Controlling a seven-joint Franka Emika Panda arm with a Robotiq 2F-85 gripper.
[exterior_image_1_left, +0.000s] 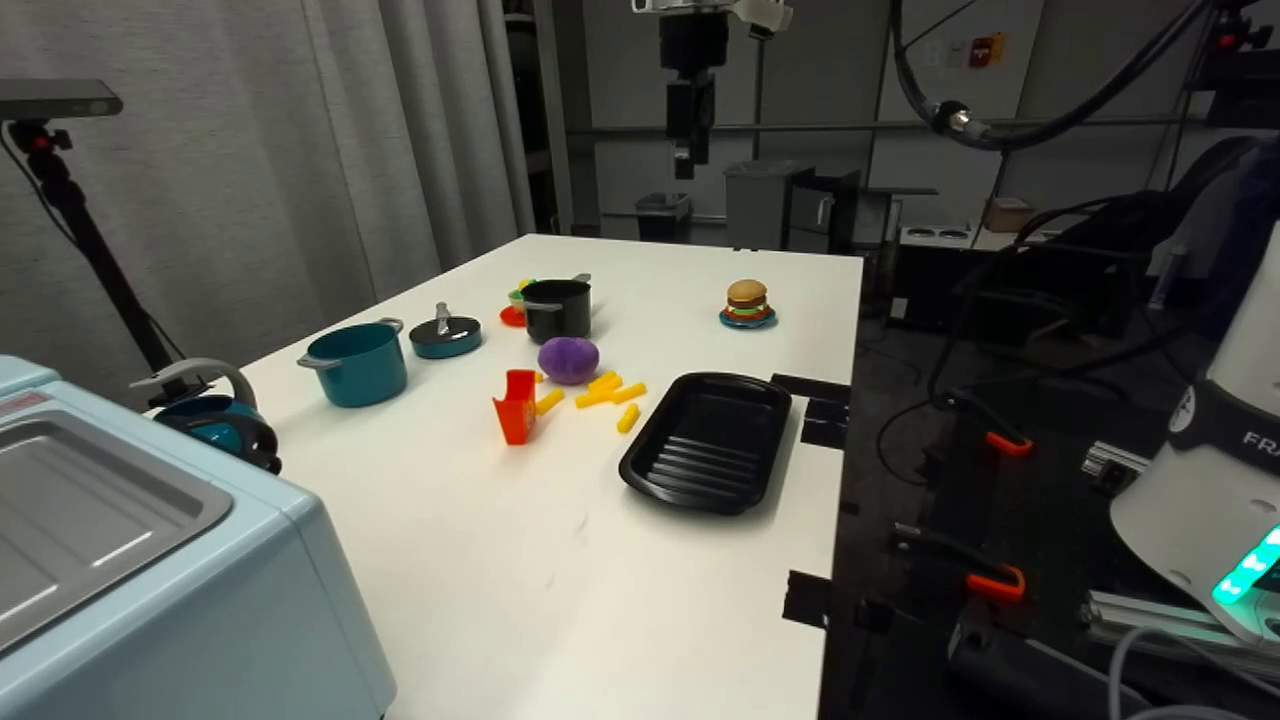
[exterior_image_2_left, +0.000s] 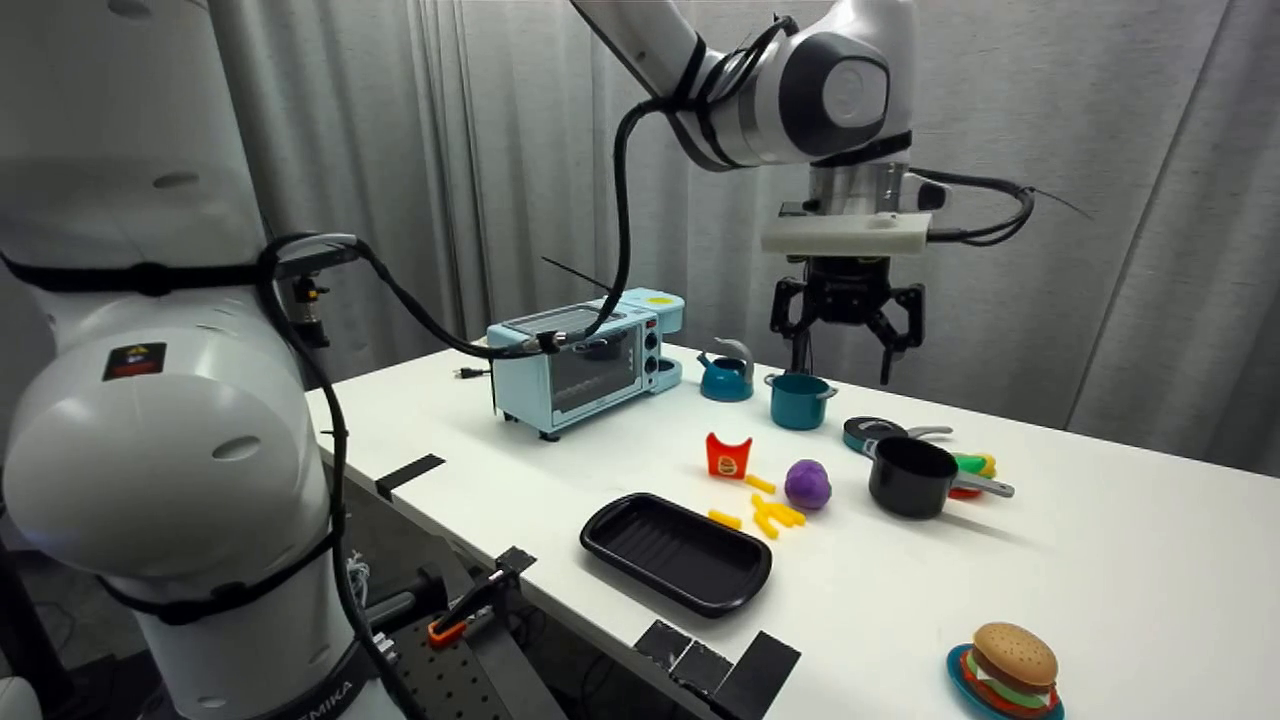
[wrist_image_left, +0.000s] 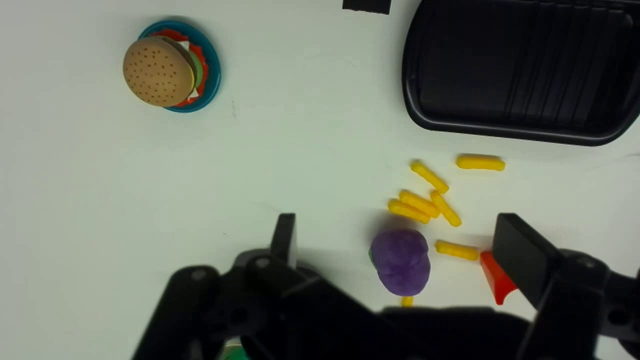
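High above the table, my gripper (exterior_image_2_left: 842, 360) stands open with nothing between its fingers. In the wrist view, its fingers (wrist_image_left: 520, 255) spread wide over a purple vegetable (wrist_image_left: 400, 262), which lies on the table well below. Several yellow fries (wrist_image_left: 444, 208) are scattered around that vegetable. A red fries holder (exterior_image_2_left: 727, 456) stands beside them; in the wrist view one finger partly covers it. The black tray (exterior_image_2_left: 624, 554) lies empty near the table's edge. A toy burger (exterior_image_1_left: 746, 298) rests on a small blue plate (wrist_image_left: 216, 72), away from the other toys.
Toward the curtain stand a teal pot (exterior_image_1_left: 363, 364), a lidded teal pan (exterior_image_1_left: 445, 335) and a black pot (exterior_image_2_left: 912, 478), with colourful toy food partly hidden behind it. A blue toaster oven (exterior_image_2_left: 588, 366) and a kettle (exterior_image_2_left: 726, 376) occupy one end. Bare table surrounds the burger.
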